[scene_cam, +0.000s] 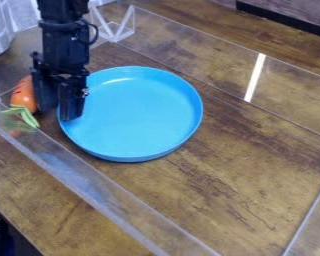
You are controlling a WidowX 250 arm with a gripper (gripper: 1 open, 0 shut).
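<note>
A blue round plate (136,115) lies on the wooden table. My black gripper (59,95) reaches down at the plate's left rim, its fingers low by the edge. Just left of it lies an orange carrot with a green top (21,104), outside the plate and partly behind the gripper. Whether the fingers are closed on the rim cannot be told.
Clear plastic panels cross the table at the lower left and right. A pale cylindrical object (0,22) stands at the upper left. The table right of the plate is clear.
</note>
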